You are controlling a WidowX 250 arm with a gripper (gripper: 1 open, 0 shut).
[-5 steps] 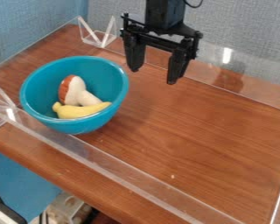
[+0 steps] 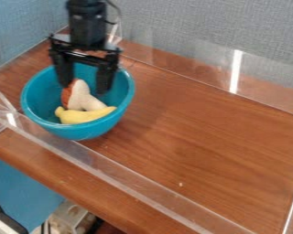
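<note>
My black gripper (image 2: 83, 69) is open over the blue bowl (image 2: 58, 125), its fingers reaching down into the bowl's upper part. In the bowl lie a yellow banana (image 2: 85, 116) and a pale, red-tipped object (image 2: 85, 100) behind it. Whether the fingertips touch either of them I cannot tell.
The wooden table (image 2: 192, 146) is clear to the right of the bowl. Clear panels edge it at the back and front. Beyond the lower left edge lies blue floor with some small clutter.
My gripper has moved left and lower, from above the middle of the table at the back to over and into the blue bowl. The bowl's contents look unmoved.
</note>
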